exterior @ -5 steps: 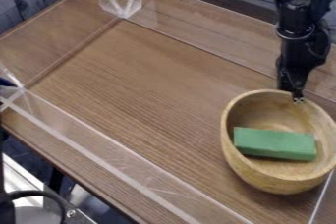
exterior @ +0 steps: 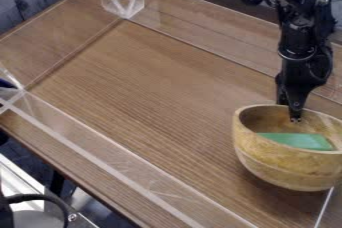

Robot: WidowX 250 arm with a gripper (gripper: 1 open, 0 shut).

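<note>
A wooden bowl (exterior: 271, 169) stands at the right front of the table, with a green block (exterior: 291, 141) inside it, partly hidden by the rim. My black gripper (exterior: 294, 110) comes down from the top right to the bowl's back rim, its tip at the rim. It looks shut; whether anything thin is between its fingers is too small to tell.
The wooden table (exterior: 134, 72) is clear across its middle and left. Clear plastic pieces are fixed along its edges. Dark cables and objects lie beyond the left edge.
The bowl has tilted from an open top view to a more side-on one, hiding more of the block than a second ago. The gripper has moved slightly down with it.
</note>
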